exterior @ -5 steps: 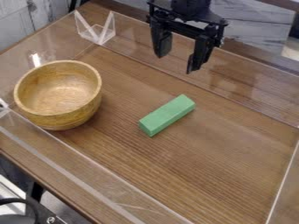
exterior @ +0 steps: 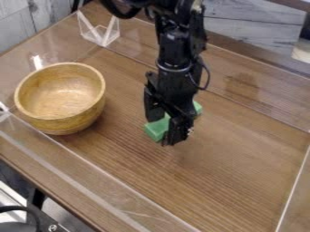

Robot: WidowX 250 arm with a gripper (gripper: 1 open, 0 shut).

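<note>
The black gripper point(exterior: 168, 109) hangs low over a green block point(exterior: 158, 130) at the middle of the wooden table, its lower parts around and in front of the block. The gripper appears open, though its dark body hides part of the block.
A large yellow bowl point(exterior: 91, 106) sits at the left. A clear angular object point(exterior: 101, 27) stands at the upper left. The right and front of the table point(exterior: 224, 177) are clear, and a whitish edge runs along the back right.
The arm has come down from the back of the table toward the camera and onto the green block, which it now partly covers.
</note>
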